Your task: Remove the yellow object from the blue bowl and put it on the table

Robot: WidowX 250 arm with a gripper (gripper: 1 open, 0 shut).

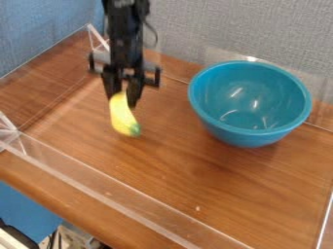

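Observation:
The yellow object (124, 116), long with a greenish lower tip, hangs from my gripper (125, 95) left of the blue bowl. My black gripper is shut on its upper end and points down. Whether the object's lower tip touches the wooden table (196, 190) or hovers just above it, I cannot tell. At the right stands the blue bowl (212, 119), with nothing visible inside.
Clear low walls (97, 190) edge the table at the front left, with a white wire-like corner bracket (8, 131) at the left. Bare wood lies around the gripper and across the front.

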